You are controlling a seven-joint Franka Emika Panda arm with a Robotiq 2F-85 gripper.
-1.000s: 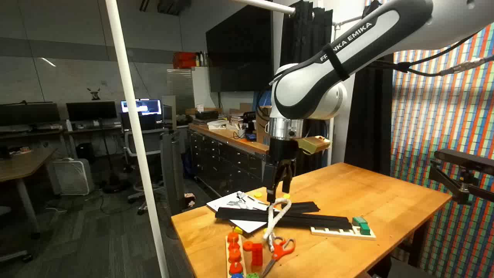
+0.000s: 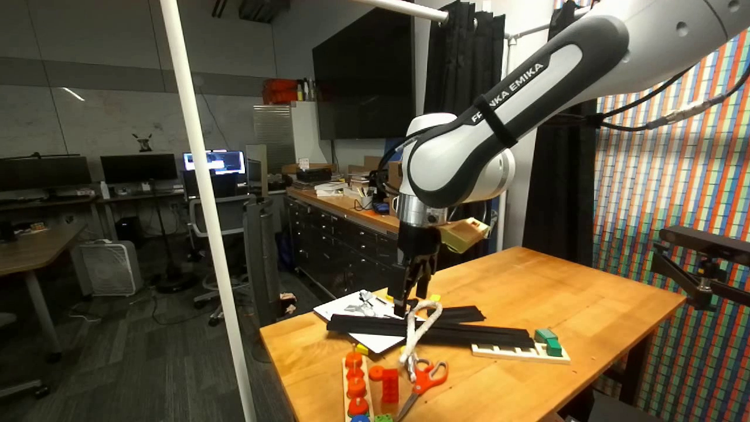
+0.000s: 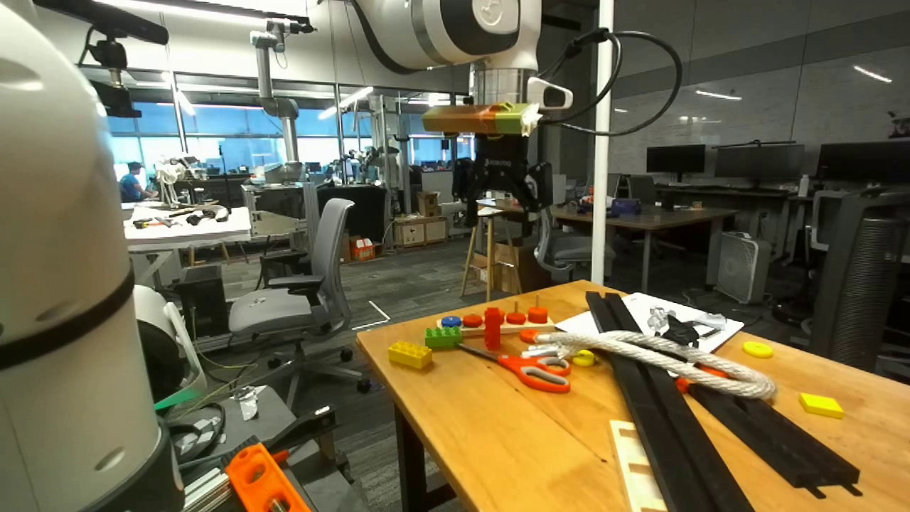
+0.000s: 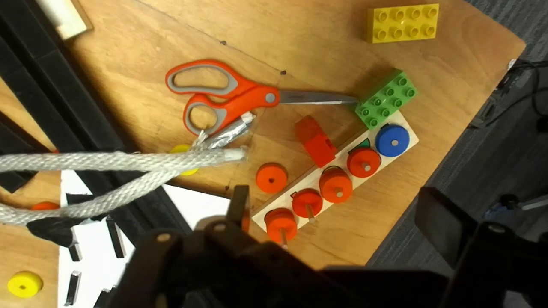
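My gripper is open, its fingers (image 4: 239, 208) wide apart and nothing held between them. It hangs above the table in both exterior views. Seen from the wrist, a wooden peg board (image 4: 263, 209) carries several red rings and a blue ring (image 4: 392, 140). A red block (image 4: 315, 141) and a loose red ring (image 4: 272, 177) lie beside it. Orange-handled scissors (image 4: 246, 96) point toward a green brick (image 4: 388, 98), with a yellow brick (image 4: 403, 23) farther off. White rope (image 4: 118, 162) is looped at the left.
Black rails (image 3: 652, 401) cross the table, partly over a white board (image 3: 725, 327). Green blocks (image 2: 548, 341) rest on a pale slotted strip (image 2: 517, 352). Yellow pieces (image 3: 821, 405) are scattered about. Bare tabletop (image 2: 555, 295) extends toward the curtain side.
In exterior view 1, the arm and gripper have shifted left and turned slightly. The objects on the table look unmoved.
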